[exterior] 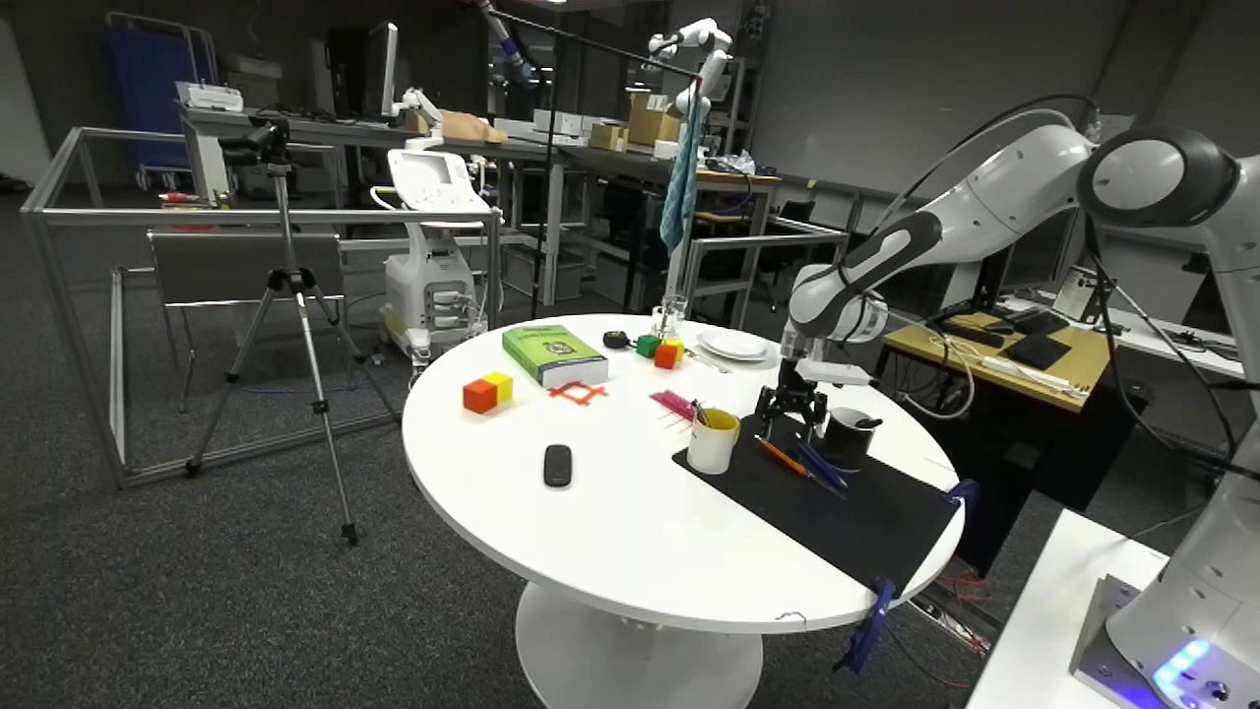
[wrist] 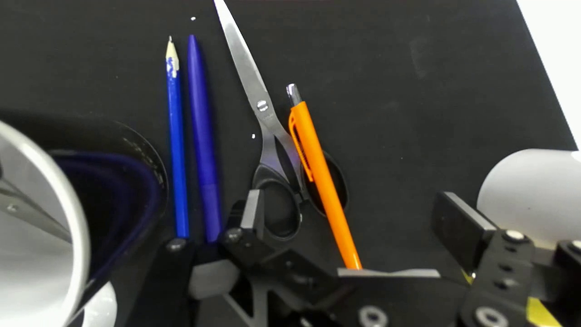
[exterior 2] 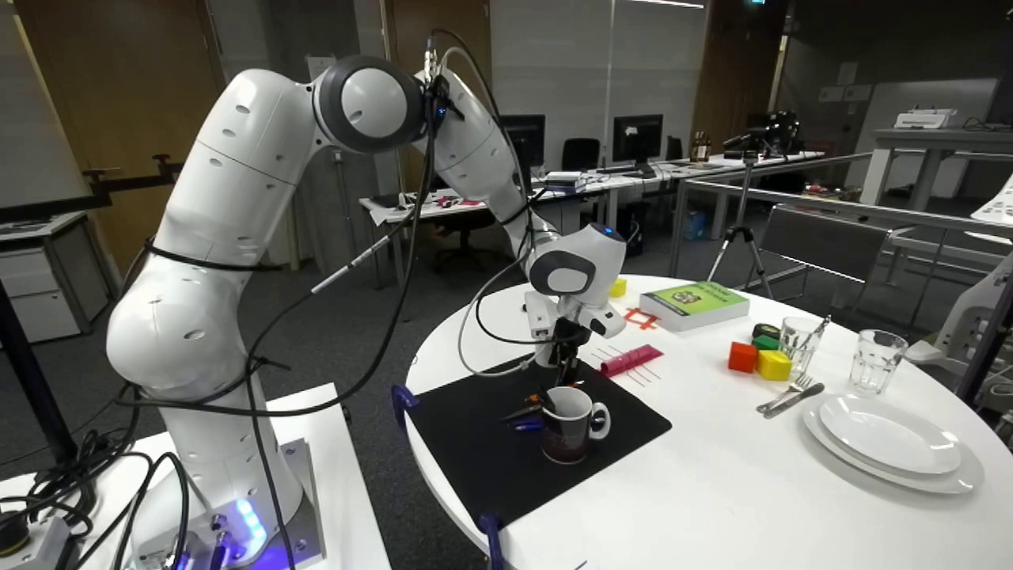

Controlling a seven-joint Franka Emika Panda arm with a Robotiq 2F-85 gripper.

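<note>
In the wrist view an orange pen [wrist: 321, 174] lies on the black mat [wrist: 435, 92], crossing one handle of a pair of scissors [wrist: 251, 81]. To their left lie a purple pen [wrist: 202, 131] and a blue pencil [wrist: 176, 147], nearly side by side. My gripper is open low over the mat, the pen and scissor handles showing between its spread fingers with nothing held. At the left, a dark mug [wrist: 71, 218] has scissors inside. A white and yellow cup [exterior: 714, 443] stands on the other side, with pen-like items in it.
Beyond the mat on the white table [exterior: 638, 532] are a pink piece with thin sticks [exterior 2: 631, 359], a green book [exterior: 555, 354], coloured blocks [exterior 2: 742, 357], plates [exterior 2: 893, 437] and a black mouse [exterior: 557, 466]. Blue clamps [exterior: 870, 626] grip the mat's edge. The mug and cup flank the gripper closely.
</note>
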